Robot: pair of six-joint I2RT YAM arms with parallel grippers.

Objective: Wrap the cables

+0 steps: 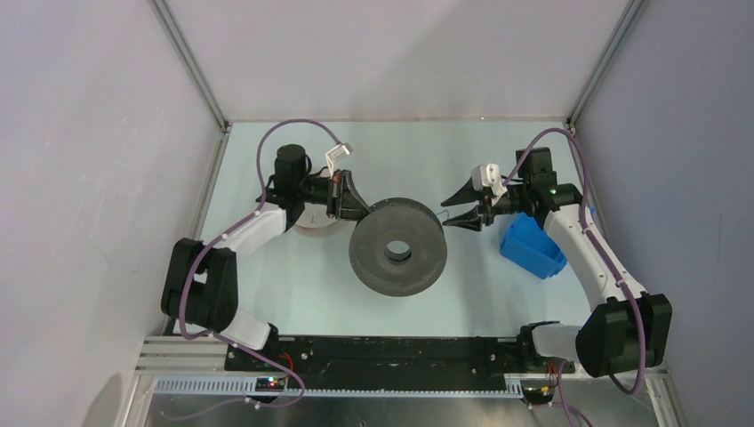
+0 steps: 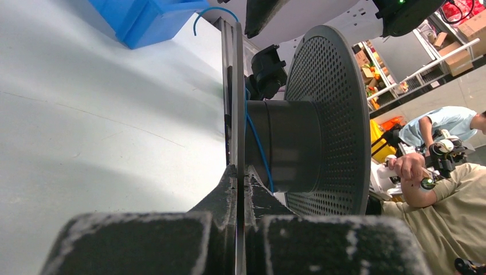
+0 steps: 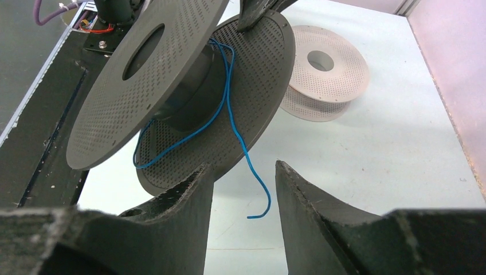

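Note:
A large dark perforated spool (image 1: 373,258) is held up over the table by my left gripper (image 1: 363,210), which is shut on the spool's thin rim; in the left wrist view that flange stands edge-on between the fingertips. A blue cable (image 3: 240,139) lies loosely between the flanges, its loose end hanging out past the rim with a small bend at the tip. My right gripper (image 1: 449,213) stands open just right of the spool, facing the cable's end, with nothing held between its fingers.
A white spool (image 3: 338,69) lies on the table (image 1: 427,316) behind the left gripper. A blue bin (image 1: 533,253) sits at the right. The table's far middle and near middle are clear. People and shelves show beyond the cell in the left wrist view.

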